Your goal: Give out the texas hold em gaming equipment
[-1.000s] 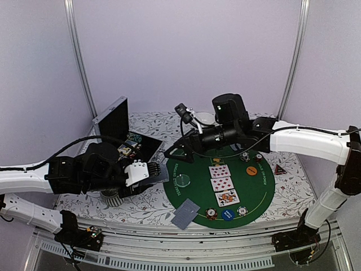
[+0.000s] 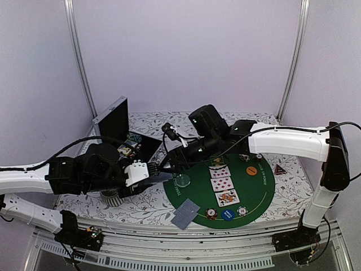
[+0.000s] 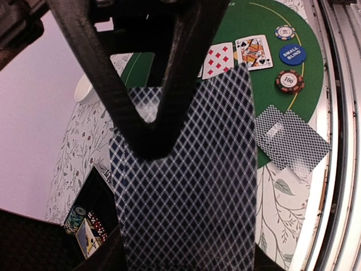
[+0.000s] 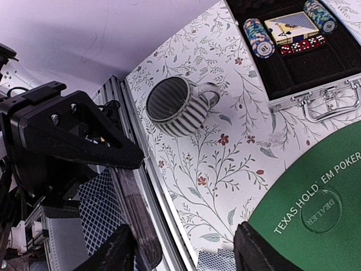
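My left gripper [image 2: 145,172] holds up a stack of checkered playing cards [image 3: 183,203], which fills the lower middle of the left wrist view. My right gripper is at the stack's upper end, its dark fingers partly open around the card edge; whether it grips is unclear. On the green poker mat [image 2: 254,197] lie face-up cards [image 2: 221,184], chips [image 2: 242,210], a blue SMALL BLIND marker [image 3: 293,54] and face-down checkered cards [image 2: 185,214] at the front edge.
An open case with chips, dice and cards stands at the back left. A striped mug [image 4: 180,110] sits left of the mat on the floral surface. The front metal rail runs below.
Over the last second my right gripper moved left to the cards held by my left gripper. The left arm stayed nearly still.
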